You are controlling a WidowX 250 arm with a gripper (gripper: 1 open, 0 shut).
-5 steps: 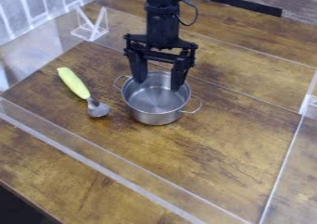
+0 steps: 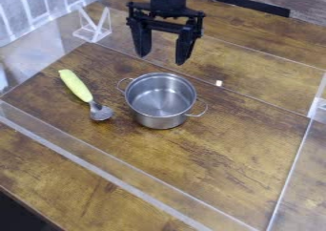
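Note:
My black gripper (image 2: 165, 45) is raised at the top centre, open, its two fingers spread apart with nothing between them. Below it a steel pot (image 2: 162, 106) with two side handles rests on the wooden table, empty as far as it shows. Left of the pot lies a yellow-green handled utensil (image 2: 72, 84) with a metal head beside the pot, apart from it.
The wooden table (image 2: 230, 168) is clear at the front and right. A clear acrylic stand (image 2: 93, 27) is at the back left. Transparent or pale edges run along the left and right sides, and a small white mark sits right of the pot.
My gripper has risen up and back from over the pot, leaving its interior in clear view. The pot and the utensil look unmoved.

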